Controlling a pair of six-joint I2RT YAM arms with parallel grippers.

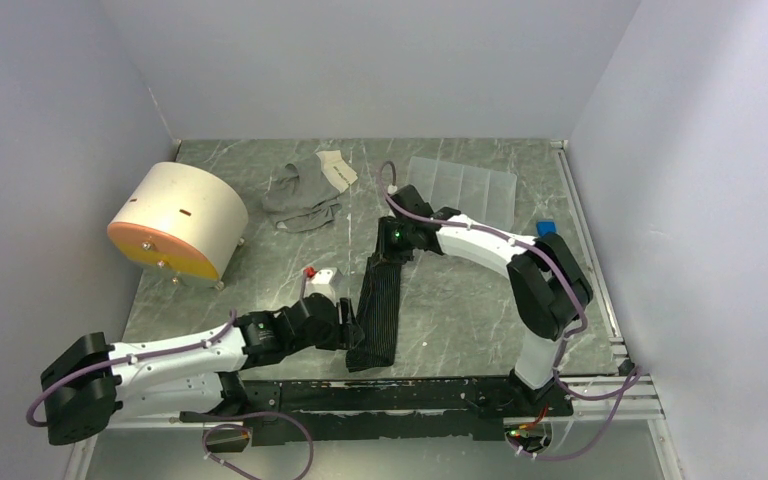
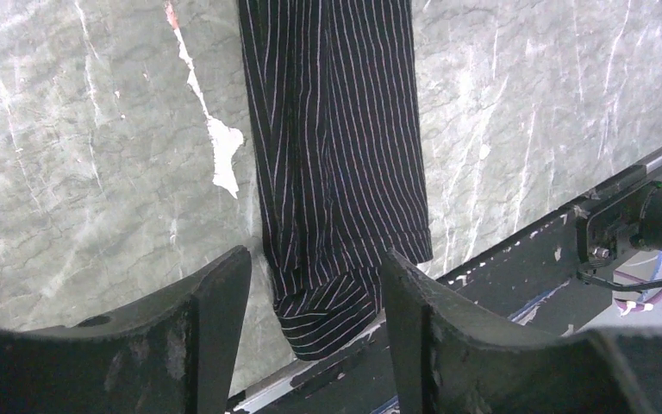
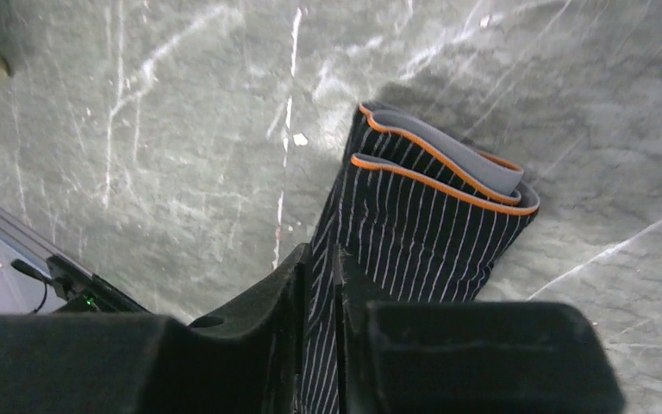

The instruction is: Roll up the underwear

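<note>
The black pinstriped underwear [image 1: 380,315] lies as a long folded strip across the middle front of the table. Its near end is tucked into a flap [image 2: 327,315]; its far end shows orange and grey waistband edges [image 3: 435,181]. My left gripper hovers over the near end, open, with the cloth below between its fingers in view. My right gripper is over the far end, its fingertips close together with a narrow gap; whether it grips any cloth is not clear.
A grey cloth [image 1: 300,200] lies at the back, a cream cylindrical machine [image 1: 175,215] at left, a clear divided tray [image 1: 460,180] and a blue object [image 1: 545,228] at right. Table space beside the underwear is bare.
</note>
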